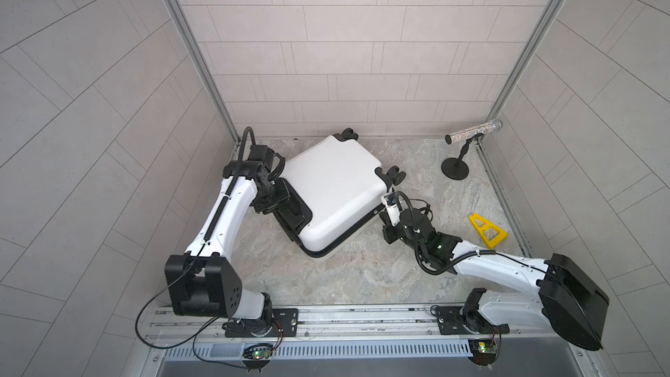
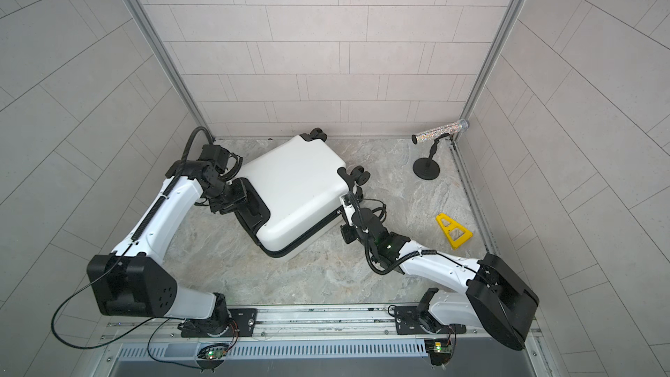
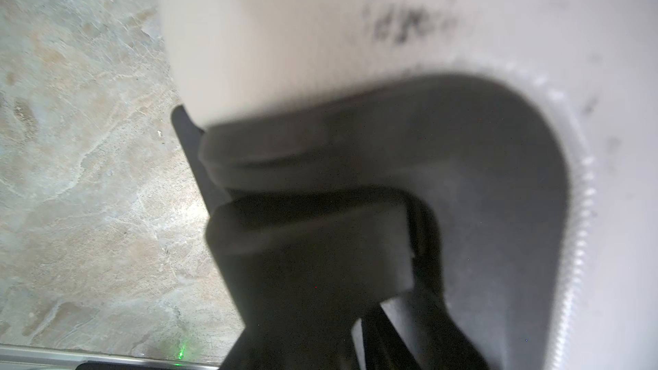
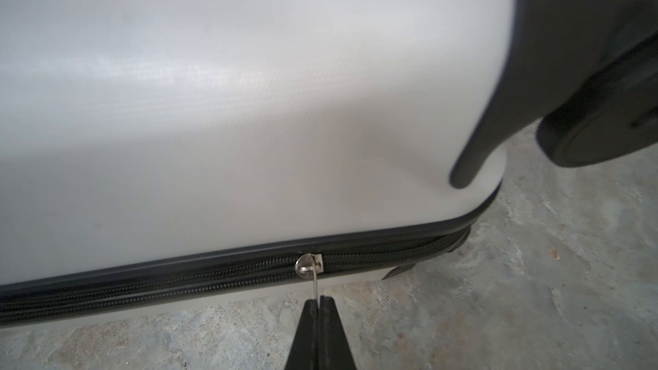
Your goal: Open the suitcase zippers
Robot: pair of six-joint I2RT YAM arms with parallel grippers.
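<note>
A white hard suitcase point(image 1: 335, 188) with black trim lies on its side on the stone floor. At its left end my left gripper point(image 1: 272, 195) is pressed into the black handle panel point(image 3: 500, 219); it is shut on something dark there, blurred in the left wrist view. At the suitcase's front right side my right gripper is shut, with the thin pull tab of a silver zipper slider point(image 4: 307, 264) running into its fingertips. The slider sits on the black zipper track point(image 4: 171, 284), near the wheel corner.
A black stand point(image 1: 455, 167) holding a glittery tube point(image 1: 473, 132) stands at the back right. A yellow bracket point(image 2: 453, 230) lies on the floor at the right. Black wheels point(image 1: 392, 176) stick out from the suitcase's right end. The floor in front is clear.
</note>
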